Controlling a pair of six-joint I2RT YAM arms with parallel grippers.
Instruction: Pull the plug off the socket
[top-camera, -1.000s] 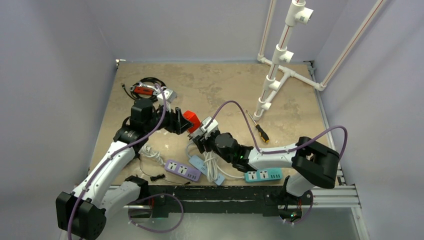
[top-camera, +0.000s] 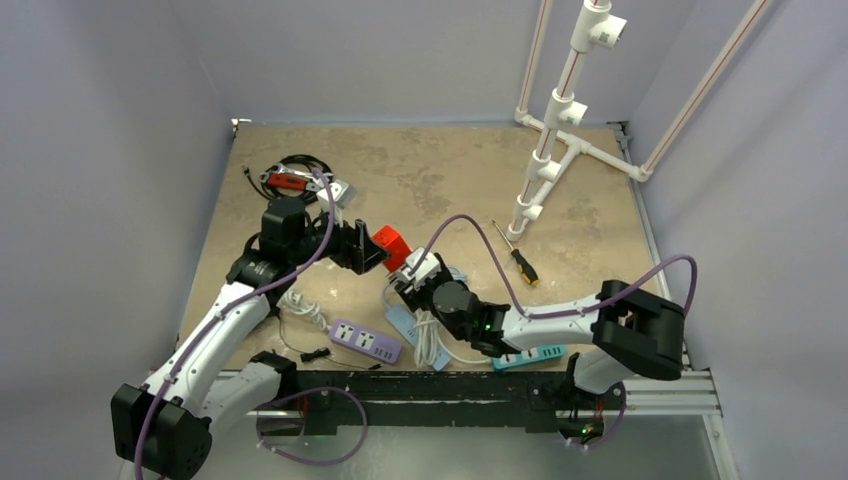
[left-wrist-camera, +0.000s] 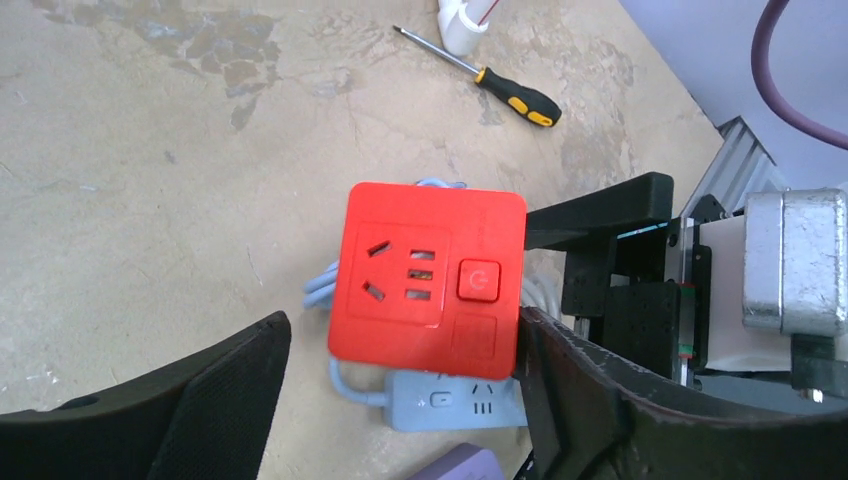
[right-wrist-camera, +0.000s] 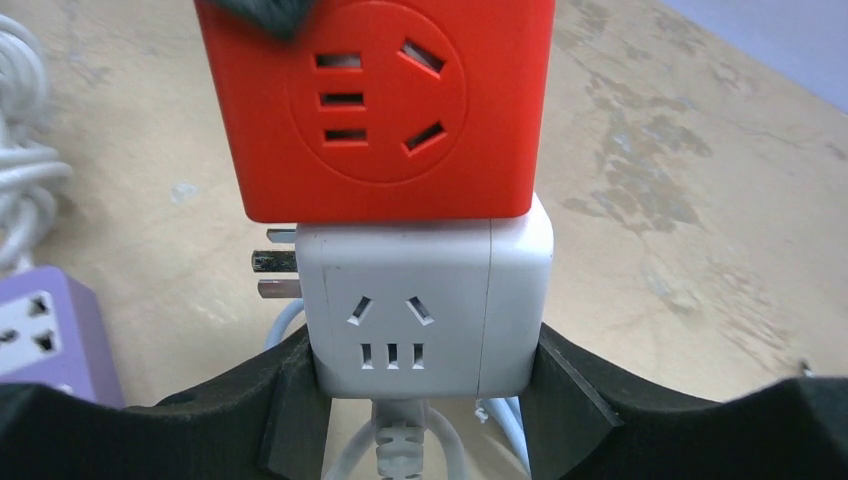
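Observation:
A red cube socket (left-wrist-camera: 425, 270), with slots and a power button on its face, is held up over the table. Against it is a white cube plug (right-wrist-camera: 420, 300) with metal prongs sticking out at its side in the right wrist view. My right gripper is shut on this white plug; the red cube overlaps the plug's upper edge. My left gripper stands open, its fingers apart. In its view the red cube shows between them, closer to the right finger (left-wrist-camera: 575, 400), with a clear gap at the left finger.
Purple (top-camera: 365, 341), blue (top-camera: 402, 322) and teal (top-camera: 530, 356) power strips lie along the front. A screwdriver (top-camera: 523, 265) lies to the right, near a white pipe frame (top-camera: 545, 150). Coiled black cable and a red tool (top-camera: 287, 181) are at back left.
The red cube and my right gripper have shifted slightly right and toward the front, away from the left gripper. The left arm has barely moved.

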